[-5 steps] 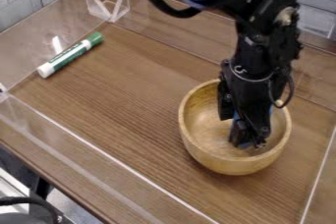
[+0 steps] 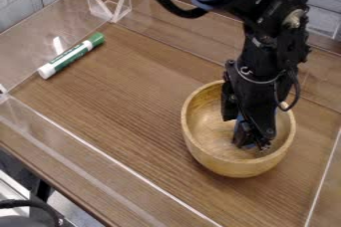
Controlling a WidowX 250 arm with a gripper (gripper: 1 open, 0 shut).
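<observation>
A tan oval bowl (image 2: pixel 210 148) sits on the wooden table at the lower right. My black gripper (image 2: pixel 254 121) reaches down from the top into the bowl, its lower parts over and inside it. Whether its fingers are open or closed on anything is hard to make out, as the dark parts overlap.
A white and green cylinder (image 2: pixel 70 54) lies at the upper left of the wooden table (image 2: pixel 114 121). The middle and left of the table are otherwise clear. Clear plastic edging runs along the left side, with a black cable at the lower left corner.
The gripper has shifted very slightly inside the bowl; the bowl and cylinder look the same.
</observation>
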